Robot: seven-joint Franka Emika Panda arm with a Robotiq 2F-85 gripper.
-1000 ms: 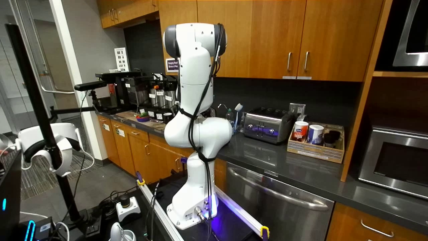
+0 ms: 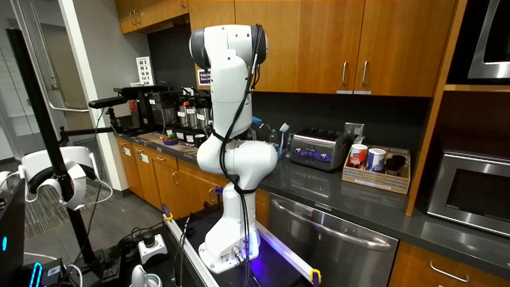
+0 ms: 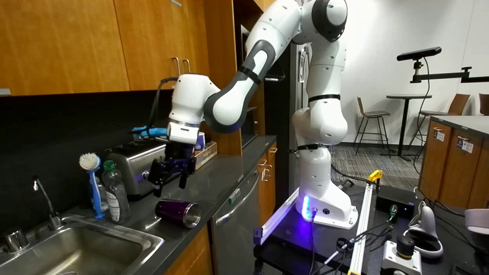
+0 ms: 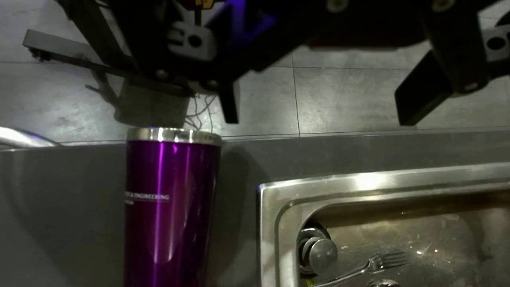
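On the dark counter beside the sink, a purple metal tumbler [image 3: 177,212] lies on its side, its silver-rimmed mouth facing the counter's front edge. My black gripper [image 3: 169,185] hangs above it in the second exterior view, pointing down, its fingers apart. In the wrist view the tumbler [image 4: 169,210] lies at lower left, apart from my gripper, whose fingertips are spread wide with nothing between them. The first exterior view hides the gripper and tumbler behind the arm.
A steel sink [image 4: 268,225] holding a fork [image 4: 368,268] adjoins the tumbler. Behind stand a green-capped bottle [image 3: 116,197], a blue brush [image 3: 95,194] and a toaster [image 3: 137,167]. A box of canisters [image 2: 376,181] sits farther along; the counter between is mostly bare.
The arm's upper part has shifted slightly left in the first exterior view. A blue piece at the wrist now shows to the right of the arm.
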